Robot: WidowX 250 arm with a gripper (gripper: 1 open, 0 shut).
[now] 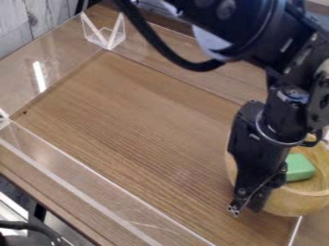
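My dark gripper (pixel 255 197) reaches down at the lower right, over the near-left side of a round wooden bowl (pixel 298 200). A green object (pixel 298 165) lies inside the bowl, partly hidden behind the gripper. The fingertips are dark and overlap the bowl's edge, so I cannot tell from the view what, if anything, is between them.
The wooden table (pixel 115 125) is clear across its middle and left. A clear plastic holder (pixel 106 31) stands at the back left. Transparent rails run along the left and front edges.
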